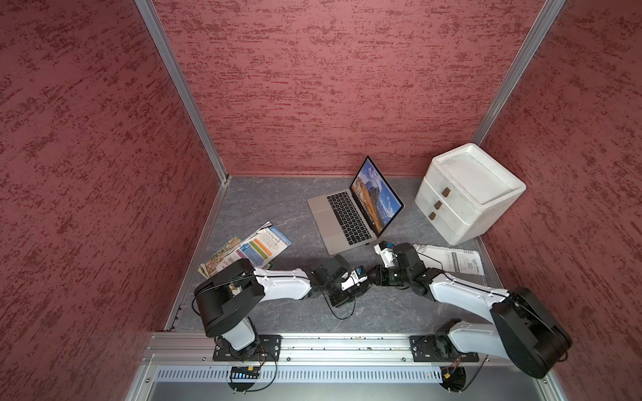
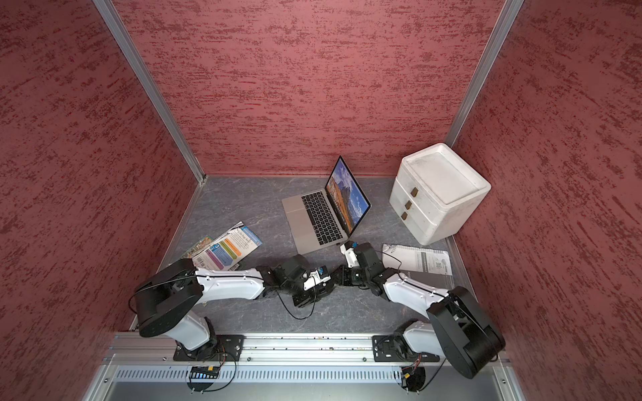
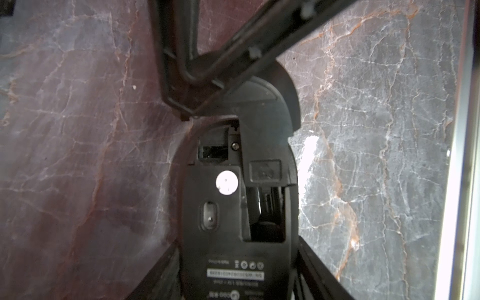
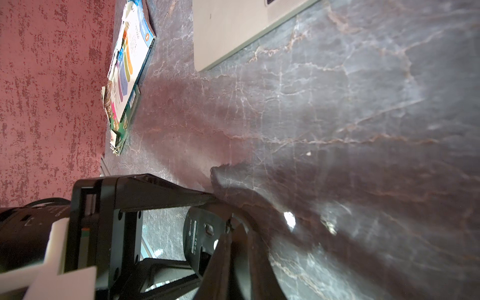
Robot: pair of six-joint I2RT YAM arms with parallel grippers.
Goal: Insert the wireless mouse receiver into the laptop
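Note:
A black mouse is belly-up in the left wrist view, clamped in my left gripper. Its cover is swung aside over the top end, showing the empty-looking dark battery bay and a small slot; whether the receiver sits there I cannot tell. My right gripper is at the mouse's top end, its black fingers on or beside the cover; their state is unclear. The open silver laptop stands behind both grippers, screen facing left.
Magazines lie at the left. A white drawer unit stands back right, with papers in front. The table behind the magazines, left of the laptop, is clear.

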